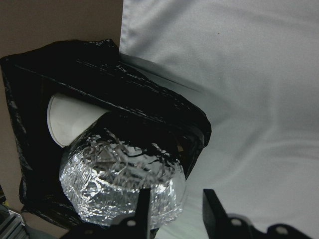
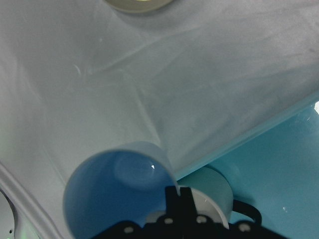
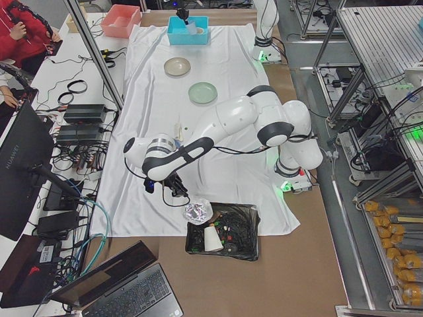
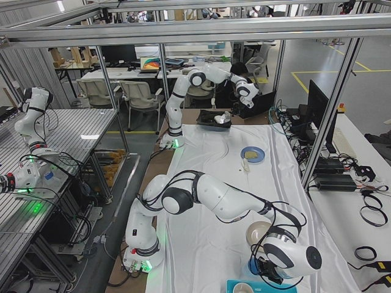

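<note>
A crumpled foil piece [image 1: 119, 177] lies in the black-lined bin [image 3: 241, 244] beside a white paper cup [image 1: 72, 119]. My left gripper hangs over it, open, its fingers apart. In the right wrist view my right gripper is at the rim of a blue cup [image 2: 112, 189], fingers close together, apparently pinching the rim. The cup is above the edge of a light-blue tub [image 2: 279, 169], which holds a teal mug [image 2: 214, 184].
A beige plate [image 3: 177, 66], a green plate [image 3: 202, 92] and a blue plate with a yellow sponge [image 4: 252, 154] are on the white cloth. A laptop [image 3: 132, 290] lies beyond the bin.
</note>
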